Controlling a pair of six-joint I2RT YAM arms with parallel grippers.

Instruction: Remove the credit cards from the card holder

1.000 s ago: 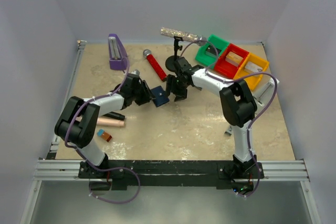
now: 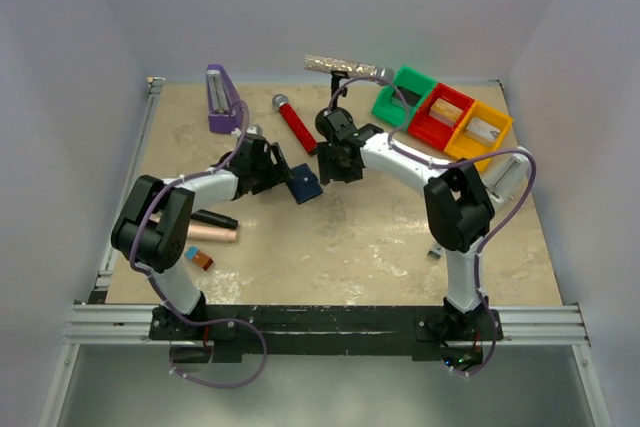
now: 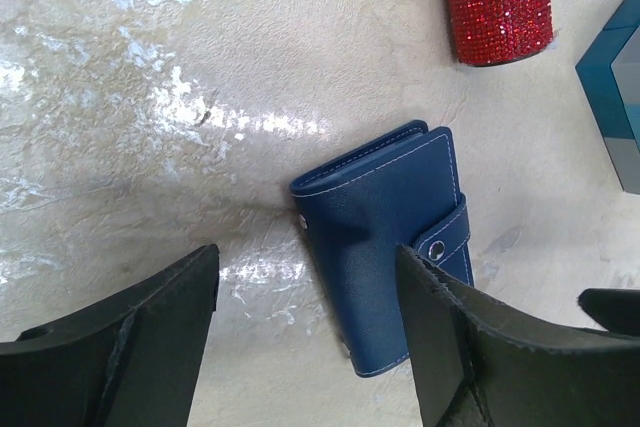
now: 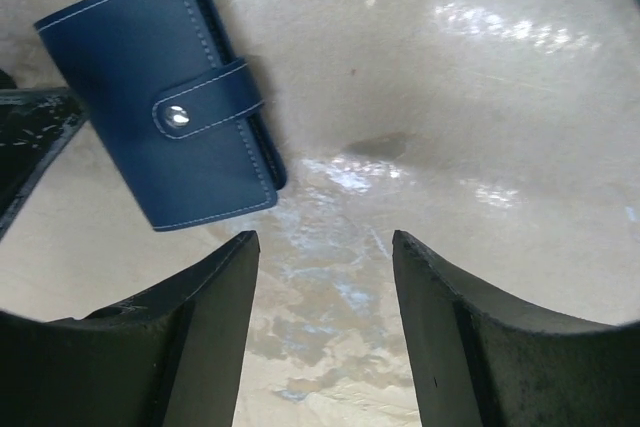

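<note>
The dark blue card holder (image 2: 303, 184) lies flat on the table between my two grippers, its snap strap closed. No card shows; any inside are hidden. In the left wrist view the holder (image 3: 375, 237) is ahead of my left gripper, which is open, its right finger (image 3: 425, 292) overlapping the holder's strap side in the picture. My right gripper is also open with bare table between its fingers. From there the holder (image 4: 165, 97) appears at upper left, with a dark fingertip of the other gripper by its far edge.
Behind the holder lies a red glittery microphone (image 2: 296, 127), and a microphone stand (image 2: 338, 97) stands near my right gripper. Green, red (image 2: 437, 117) and yellow bins sit at the back right. The table's front middle (image 2: 330, 257) is clear.
The right gripper has turned and now points more to the front. The holder lies where it was.
</note>
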